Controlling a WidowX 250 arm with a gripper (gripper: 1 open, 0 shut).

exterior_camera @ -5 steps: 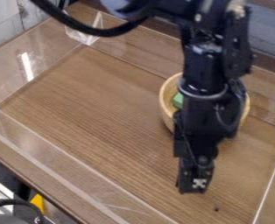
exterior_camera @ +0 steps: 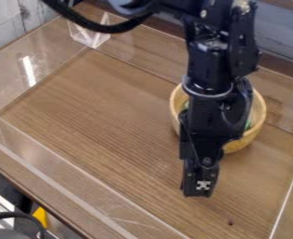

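My black gripper (exterior_camera: pixel 198 173) hangs over the wooden table (exterior_camera: pixel 87 121) at right of centre, pointing down with its fingertips low near the tabletop. The gripper stands open, with no object visible between the fingers. Behind it a yellow bowl (exterior_camera: pixel 244 137) is largely hidden by the arm; a bit of something green shows inside the bowl.
A clear plastic object (exterior_camera: pixel 90 28) stands at the back left. The left and front of the table are bare. A small yellow item (exterior_camera: pixel 39 215) lies beyond the front-left table edge, near black hardware.
Since a second ago my gripper has moved slightly left and up in the view. Over the last second it has moved only slightly.
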